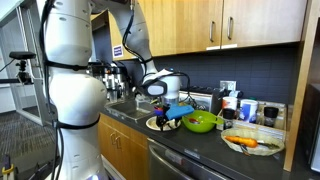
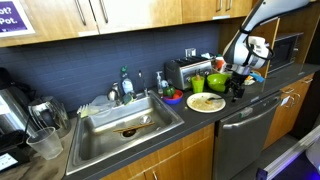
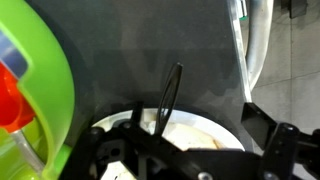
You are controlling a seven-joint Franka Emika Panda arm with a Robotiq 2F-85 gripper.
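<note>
My gripper stands open over the near side of the white plate [image 3: 228,138], its black fingers [image 3: 275,137] spread wide. A dark utensil handle [image 3: 172,92] rises from the plate and sticks out past its rim, lying in the gap's line of sight. Whether it touches a finger cannot be told. In the second exterior view, the plate [image 2: 193,106] rests on the dark counter with something yellowish on it, and the gripper [image 2: 236,97] hangs to its right. The utensil's lower end is hidden by my gripper.
A green bowl [image 3: 48,75] with something red inside stands close at my left. A light-coloured basket with a carrot [image 1: 252,143] sits farther right on the counter. The sink [image 2: 130,125] lies beyond the plate. Bare counter [image 3: 140,50] shows past the handle.
</note>
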